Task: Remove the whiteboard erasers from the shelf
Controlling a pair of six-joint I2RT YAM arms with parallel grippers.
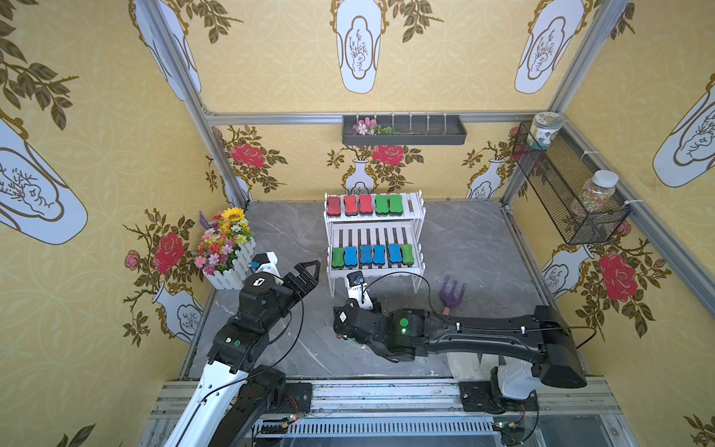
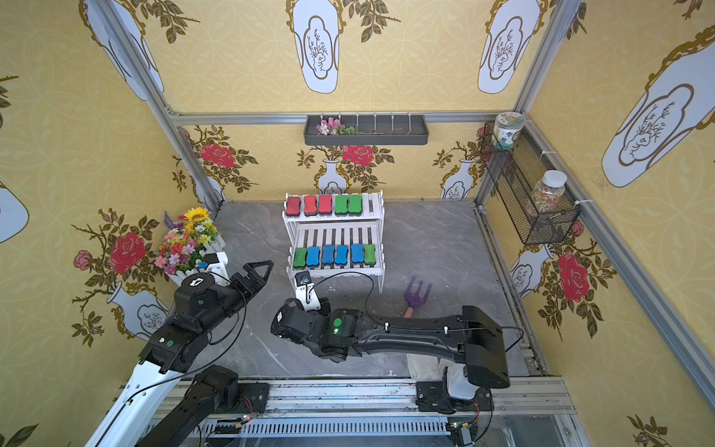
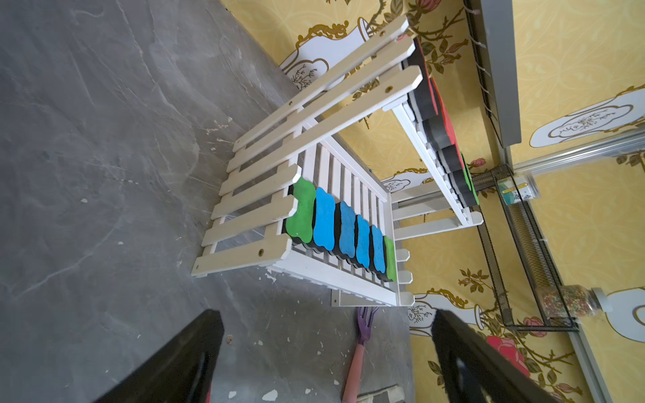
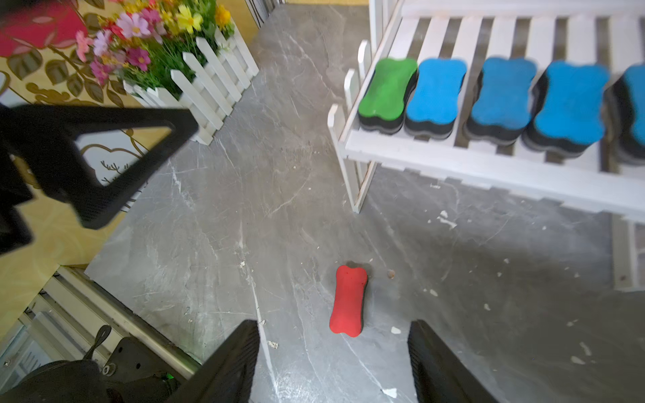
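On the white two-tier shelf (image 1: 374,273), the upper tier carries red erasers (image 1: 350,205) and green erasers (image 1: 382,204). Along the lower tier stand several blue erasers (image 4: 435,90) with a green eraser (image 4: 388,88) at each end. One red eraser (image 4: 348,302) lies on the table in front of the shelf, between and beyond the spread fingers of my open right gripper. My left gripper (image 1: 311,271) hovers left of the shelf, open, its fingers wide apart in the left wrist view and empty. The right gripper holds nothing; the arm hides its fingers in the top views.
A flower planter (image 4: 215,84) stands at the left wall. A purple fork (image 1: 452,292) lies right of the shelf. Mesh basket (image 1: 569,182) and grey trough (image 1: 406,134) hang on the walls. Table to the shelf's right is mostly clear.
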